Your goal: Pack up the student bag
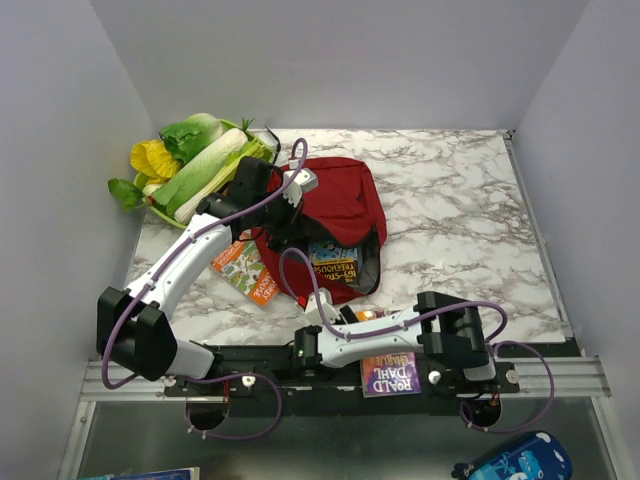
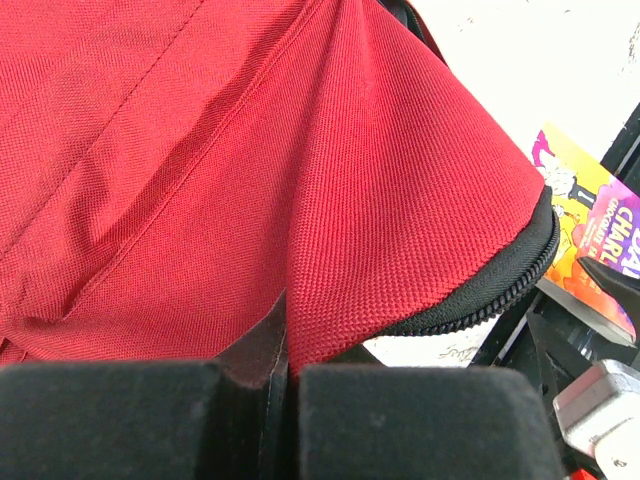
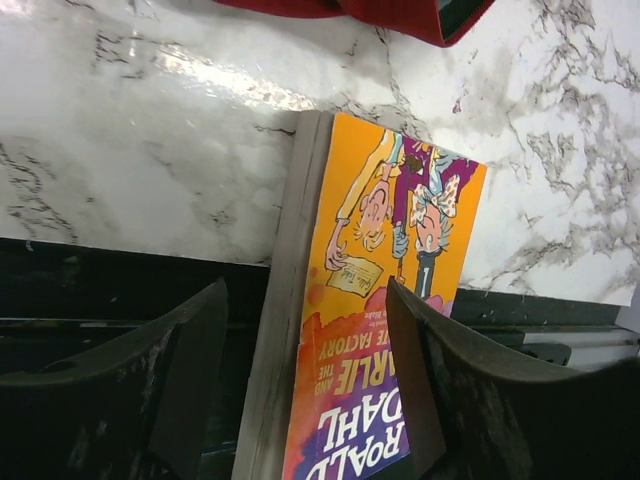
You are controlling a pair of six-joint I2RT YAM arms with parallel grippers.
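Note:
The red bag lies on the marble table with its mouth facing the front. Inside it a blue and yellow book is visible. My left gripper is shut on the red fabric of the bag's edge, a black zip beside the held fold. A purple and orange Roald Dahl book lies across the table's front edge, its lower part over the dark rail. Over this book my right gripper stands open, one finger to each side of its page edge, apparently not touching it.
Another orange and green book lies left of the bag, partly behind the left arm. A green bowl of vegetables fills the back left. A blue pencil case sits at the front right. The table's right side is otherwise clear.

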